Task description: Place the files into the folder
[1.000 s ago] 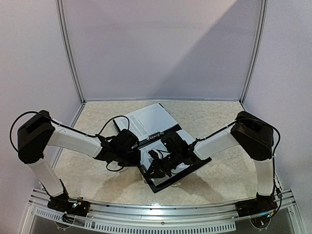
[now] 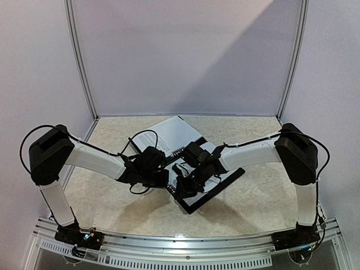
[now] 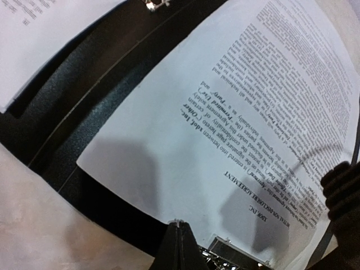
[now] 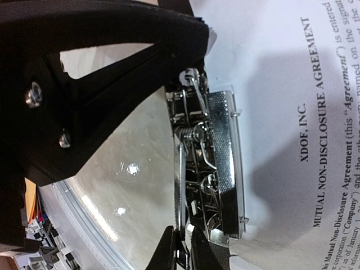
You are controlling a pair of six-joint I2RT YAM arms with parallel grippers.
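Observation:
A black folder (image 2: 230, 179) lies open and slanted mid-table, with white printed sheets on both halves. In the left wrist view the agreement sheet (image 3: 225, 129) rests on the near half, and part of another sheet (image 3: 39, 39) shows on the other. My left gripper is shut at that half's black border, beside a metal clip (image 4: 225, 163); nothing shows between its fingers. My right gripper is shut at the end of the clip's thin metal edge. Whether it pinches that edge cannot be made out. The clip's plate lies over the sheet's top margin.
A second metal clip (image 3: 156, 4) sits near the folder's fold. Both arms reach in low and close together over the folder. Bare table (image 2: 112, 208) lies to the left and right, with a metal rail (image 2: 185, 242) along the front.
The folder's near corner has shifted right and slightly away from the front rail. Both grippers have moved a little to the right along with it.

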